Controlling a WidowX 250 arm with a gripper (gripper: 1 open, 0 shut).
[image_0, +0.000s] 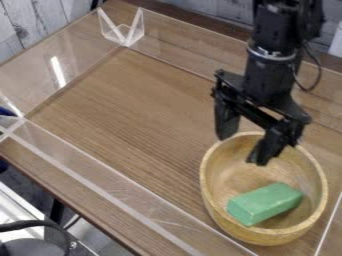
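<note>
A tan round bowl sits at the lower right of the wooden table. Inside it, toward the front, lies a green rectangular block. My black gripper hangs just above the bowl's back part, its fingers pointing down and apart. I see nothing held between them, though the dark parts overlap and are slightly blurred.
A small clear plastic piece stands near the back left edge. The middle and left of the table are otherwise clear. Dark cabling or a fixture shows at the lower left, off the table.
</note>
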